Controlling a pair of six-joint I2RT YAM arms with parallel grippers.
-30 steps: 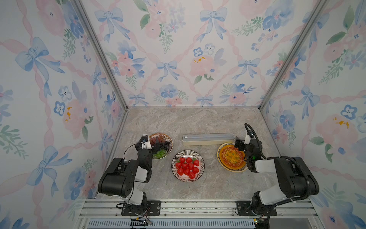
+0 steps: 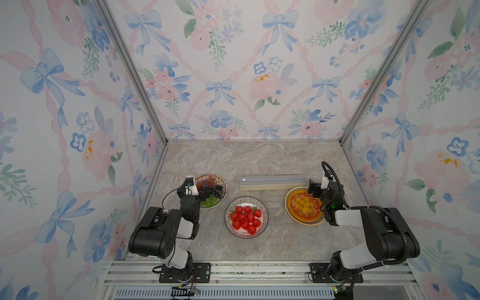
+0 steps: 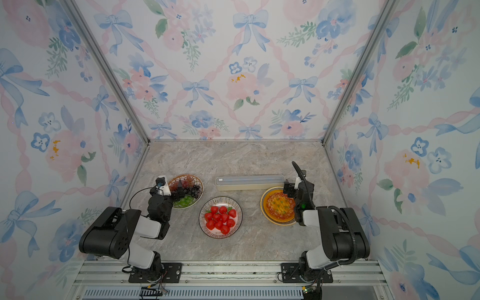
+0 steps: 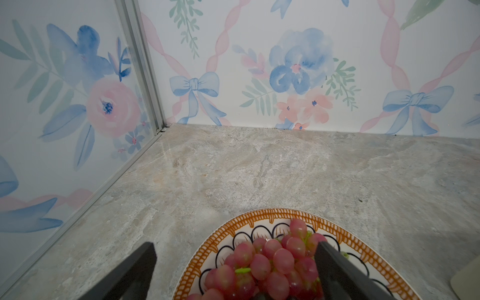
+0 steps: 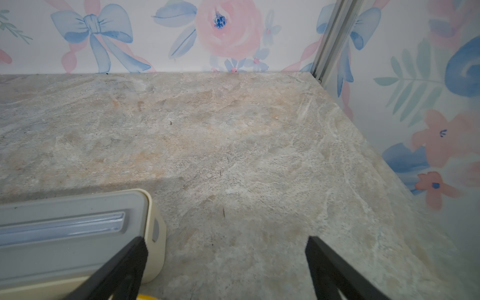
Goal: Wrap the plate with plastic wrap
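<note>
Three filled plates stand on the table: a brown-rimmed one (image 4: 270,213) with grapes at left, a black-striped one (image 2: 246,237) with tomatoes at centre, and an orange one (image 2: 292,206) with a pizza at right. None shows a film over it. Behind them lies a long cream wrap box (image 2: 273,187) with a grey, transparent-looking top; its right end shows in the right wrist view. My left gripper is open above the grape plate, nothing held. Open and empty too, my right gripper hovers by the pizza plate's far right side, beyond the box's right end.
Bare marbled table (image 2: 260,155) stretches behind the box to the back wall. More free surface lies in front of the plates. Patterned walls (image 4: 75,150) close in the left, right and back. The pizza plate sits close to the box's front edge.
The right arm's elbow has shifted very slightly outward. Plates, box and left arm look the same as before.
</note>
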